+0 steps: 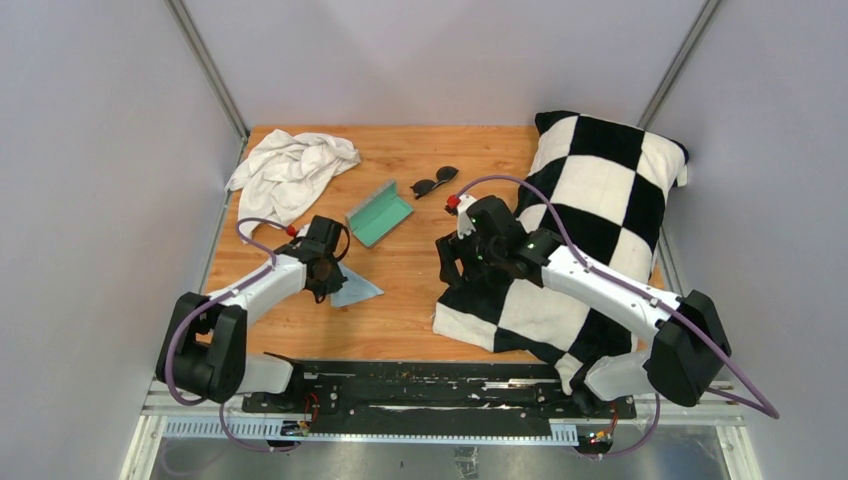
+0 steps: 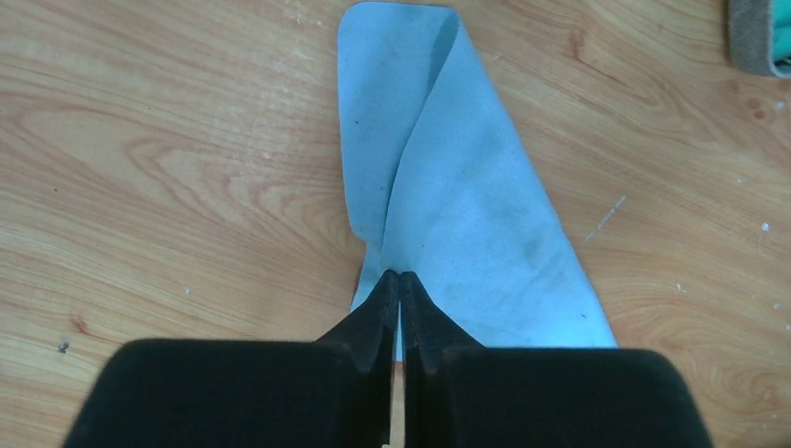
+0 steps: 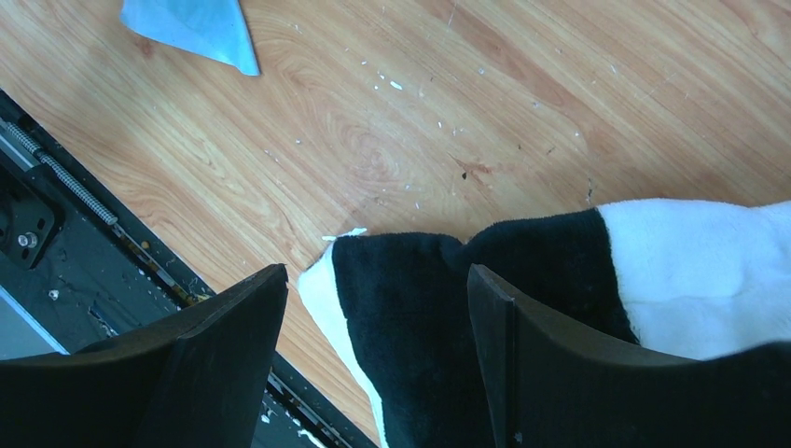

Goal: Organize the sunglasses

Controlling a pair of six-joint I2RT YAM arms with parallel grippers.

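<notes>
A pair of dark sunglasses (image 1: 434,181) rests on the table, right of and behind the open green-lined case (image 1: 380,213). The light blue cloth (image 2: 480,205) lies flat with one edge folded over. Over that fold, my left gripper has its fingers almost together, only a thin slit between them; whether cloth is pinched there cannot be made out. My right gripper stands open and empty, fingers wide apart, above the near-left part of the checkered cloth. A corner of the case also shows at the left wrist view's upper right.
A crumpled white cloth (image 1: 288,170) occupies the table's back left. The black-and-white checkered cloth (image 1: 585,195) covers the right side. Bare wood (image 1: 400,295) lies between the blue and checkered cloths.
</notes>
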